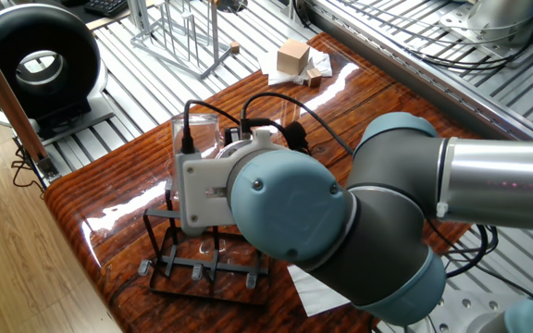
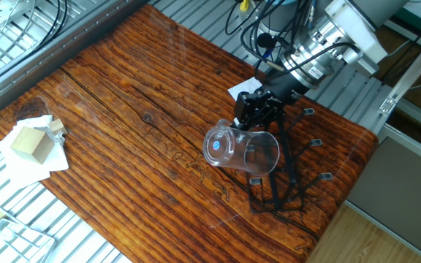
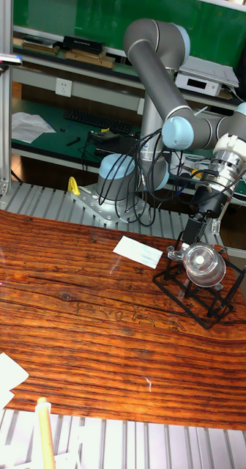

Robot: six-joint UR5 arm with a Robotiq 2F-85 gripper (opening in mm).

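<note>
A clear cup with a handle (image 2: 258, 152) lies sideways at the black wire rack (image 2: 292, 164), its base toward the table's middle and its mouth over the rack. In the third exterior view the cup (image 3: 204, 264) shows its round end above the rack (image 3: 195, 301). My gripper (image 2: 241, 123) is right beside the cup, at its handle side. Whether the fingers grip the handle, and whether a rack post bears the cup, I cannot tell. From the first exterior view the wrist hides the fingers; part of the cup (image 1: 197, 134) shows past it.
On the wooden table (image 2: 137, 139), white paper with a wooden block (image 2: 33, 145) and a smaller block lies at the far corner. A white sheet (image 3: 138, 251) lies near the rack. Most of the tabletop is clear. A metal wire stand (image 1: 188, 42) stands beyond the edge.
</note>
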